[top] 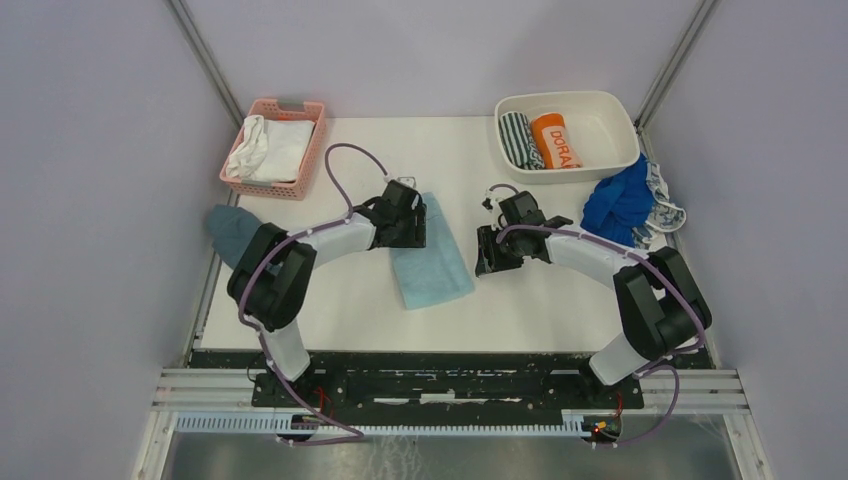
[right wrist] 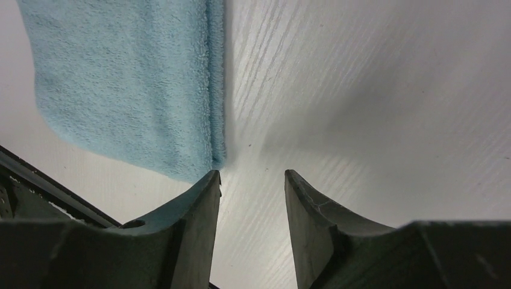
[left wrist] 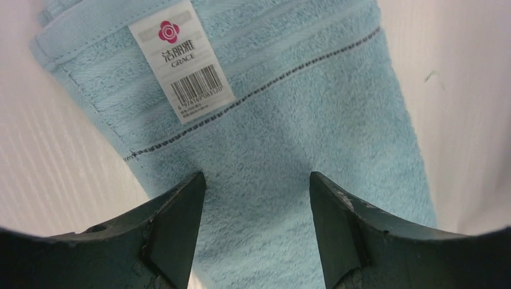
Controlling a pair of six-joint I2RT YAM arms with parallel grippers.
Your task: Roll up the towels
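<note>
A light-blue towel (top: 437, 278), folded into a long strip, lies on the white table between my two arms. In the left wrist view its white paper label (left wrist: 182, 63) and a dark stitched line show near one end. Over the towel's upper part, my left gripper stands open, its fingers apart above the cloth with none pinched up between them. My right gripper is just right of the towel's lower right side, fingers parted over bare table. One right fingertip is close to a corner of the towel; contact there cannot be told.
A white bin (top: 605, 140) at the back right holds an orange towel (top: 555, 140) and a striped one (top: 520, 140), both rolled. A blue cloth (top: 617, 205) is heaped at the right edge. A pink basket (top: 314, 146) of white cloths stands back left, a grey-blue cloth (top: 232, 230) below it.
</note>
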